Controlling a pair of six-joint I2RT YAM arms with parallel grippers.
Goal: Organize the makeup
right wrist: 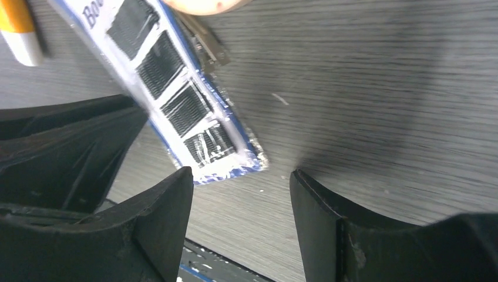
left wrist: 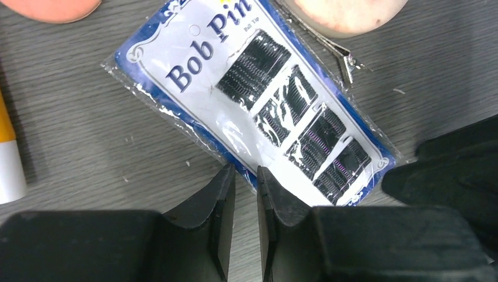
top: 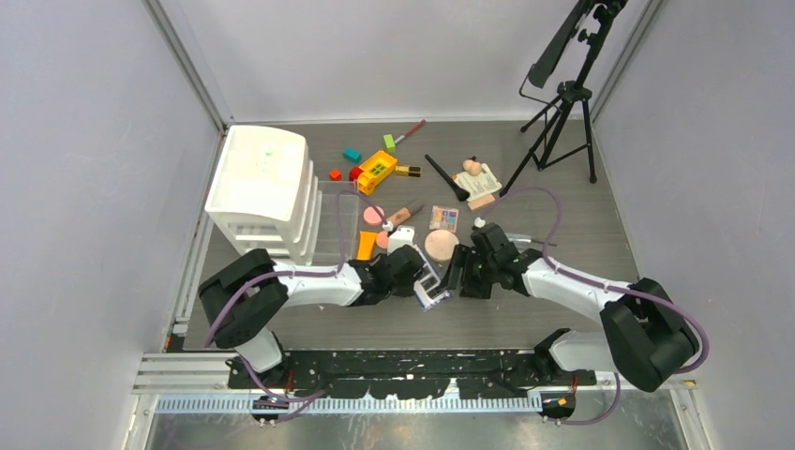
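A clear-wrapped packet of bob pins with a blue border lies slanted on the table. My left gripper is at the packet's lower long edge, its fingers slightly apart; that edge runs past the narrow gap, and no grasp shows. My right gripper stands open wider, close to the packet's near right corner, with bare table between most of its fingers. A metal hair clip lies along the packet's far edge, beside a round beige item. An orange tube with a white cap is left of the packet.
A white drawer unit stands at left, its clear drawer pulled out. Farther back lie a palette, a black brush and a yellow toy. The two grippers are very close together. A tripod stands back right.
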